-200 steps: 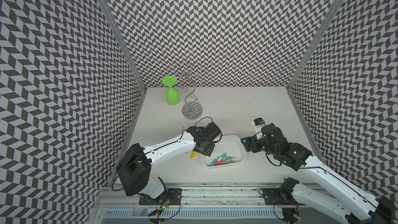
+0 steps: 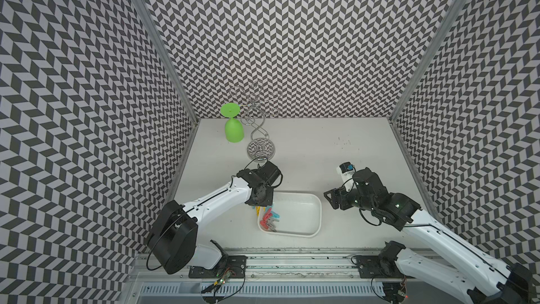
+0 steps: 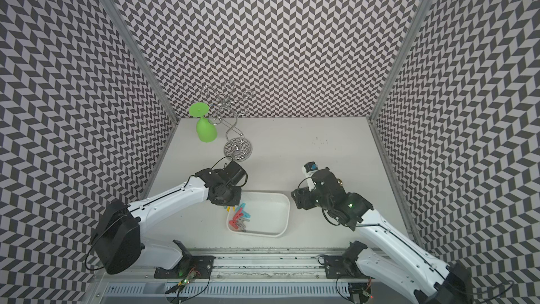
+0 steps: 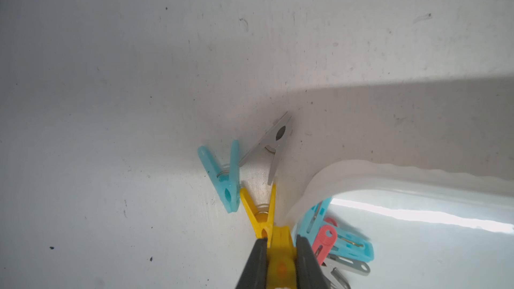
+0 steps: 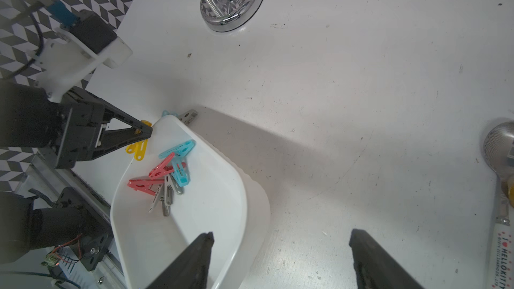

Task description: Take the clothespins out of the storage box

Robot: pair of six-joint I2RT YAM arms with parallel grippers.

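Observation:
The white storage box stands flat, with red, grey and blue clothespins at its left end. My left gripper is over the box's left rim. A yellow clothespin fills the narrow gap between its fingers; whether they clamp it does not show clearly. Outside the box, left of it, a blue clothespin, a grey clothespin and another yellow one lie on the table. Right of the box, my right gripper is open and empty.
Behind the box stand a round chrome base with a wire stand and a green cup-shaped object. A metal spoon lies at the right. The table's middle is clear.
The box is further left than a second ago. Clothespins have shifted to its left end.

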